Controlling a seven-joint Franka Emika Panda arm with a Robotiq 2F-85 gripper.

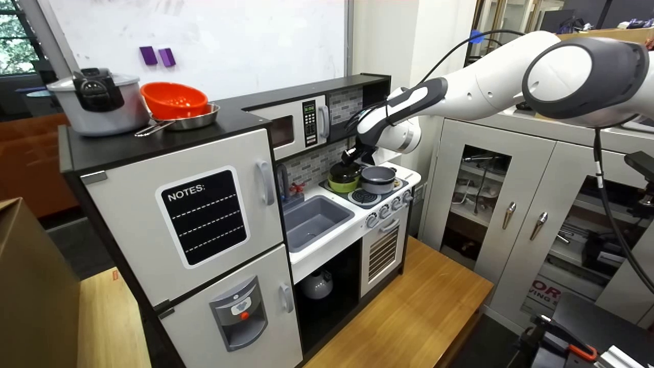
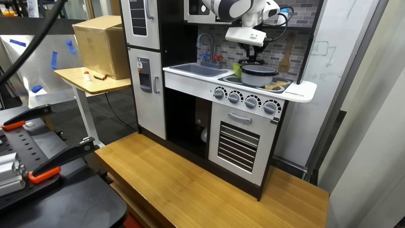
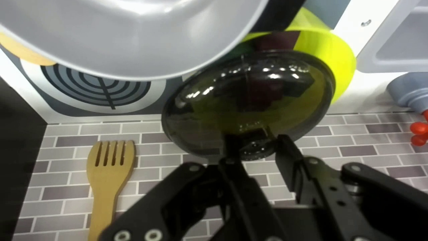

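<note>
My gripper is shut on the knob of a dark glass lid [image 3: 248, 92], seen in the wrist view. The lid is tilted and overlaps the bright green pot [image 3: 343, 60]; one side reaches beyond the pot's rim towards the brick backsplash. In exterior view 1 the lid [image 1: 345, 170] is over the green pot [image 1: 343, 186] on the stove, with my gripper above. Whether the lid touches the pot is unclear. Exterior view 2 shows the lid [image 2: 251, 61] above and behind the grey pot, which largely hides the green pot [image 2: 237, 69].
Right beside the green pot stands a grey pot [image 1: 378, 182], crowding the stove. A wooden fork [image 3: 109, 176] hangs against the backsplash. The sink [image 1: 316, 222] and red tap handle [image 1: 297, 186] are on the other side; the sink basin is empty.
</note>
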